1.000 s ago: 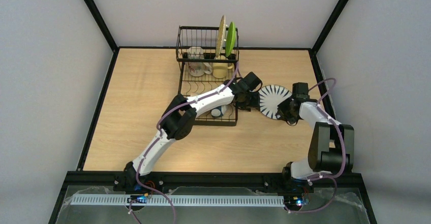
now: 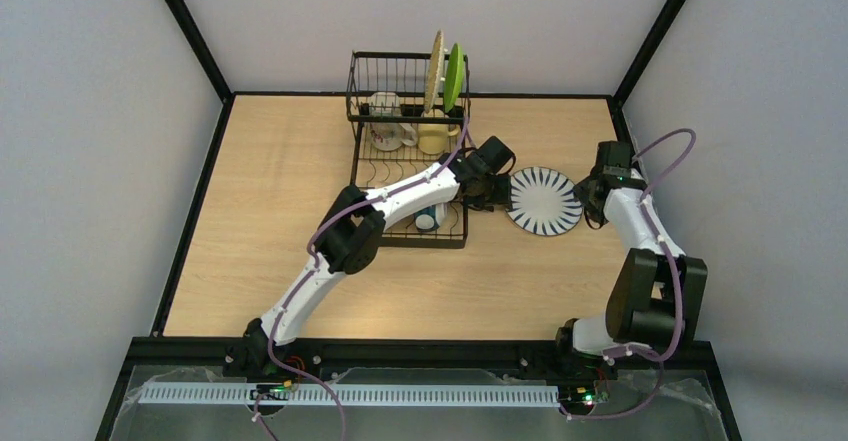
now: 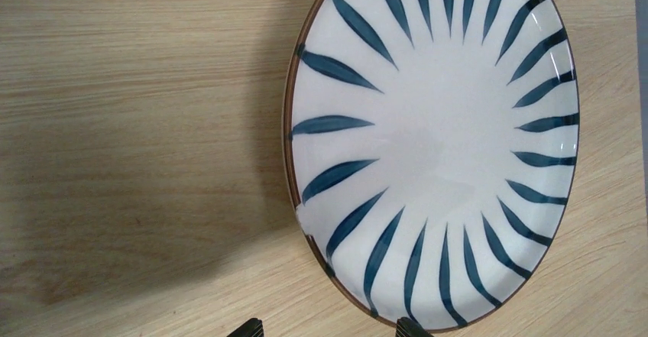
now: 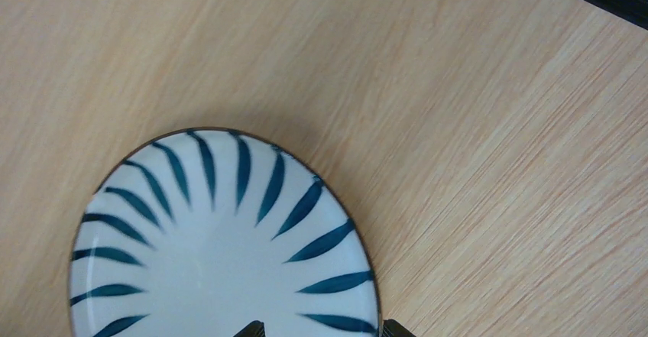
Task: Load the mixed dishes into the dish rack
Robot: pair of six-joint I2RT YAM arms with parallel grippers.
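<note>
A white plate with blue stripes (image 2: 545, 201) lies on the table right of the black dish rack (image 2: 423, 242). At its left rim stands my left gripper (image 2: 508, 193), open; in the left wrist view its fingertips (image 3: 251, 327) show at the bottom, with the plate (image 3: 451, 138) beyond. Over the plate's right rim, my right gripper is open, and the rim passes between or under its fingertips in the right wrist view. A cream plate (image 2: 434, 73) and a green plate (image 2: 454, 77) stand upright in the rack's top tier.
Inside the rack are a white mug (image 2: 388, 135), a yellow mug (image 2: 433, 139) and a blue and white cup (image 2: 427, 220), partly behind the left arm. Bare table (image 2: 270, 181) lies left of the rack and in front of the plate.
My right gripper has moved off the plate's middle, back and to the right, to its right rim. The left arm and the plate look almost unmoved.
</note>
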